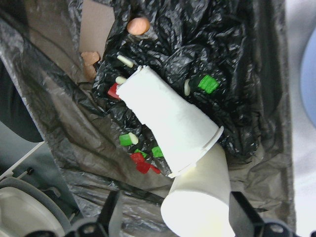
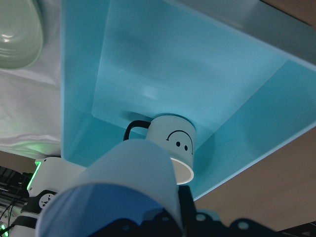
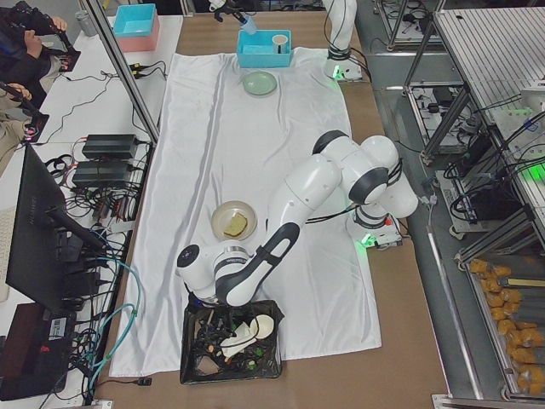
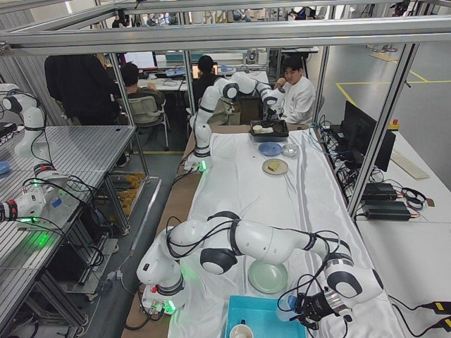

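Observation:
My left gripper is open over the black bin [image 3: 192, 366] lined with plastic, which holds white paper cups [image 1: 168, 118], small red and green pieces and cardboard [image 1: 96, 27]. No cup in the bin is gripped. My right gripper [image 4: 304, 310] is shut on a light blue cup [image 2: 111, 163], tilted above the blue container [image 2: 187, 59]. A white mug [image 2: 163, 138] with a printed face is inside that container.
A green plate [image 4: 268, 278] is near the blue container. A plate with food [image 4: 275, 167], a blue plate [image 4: 270, 150] and a small bowl [image 4: 289, 151] are near the bin. The cloth between is clear.

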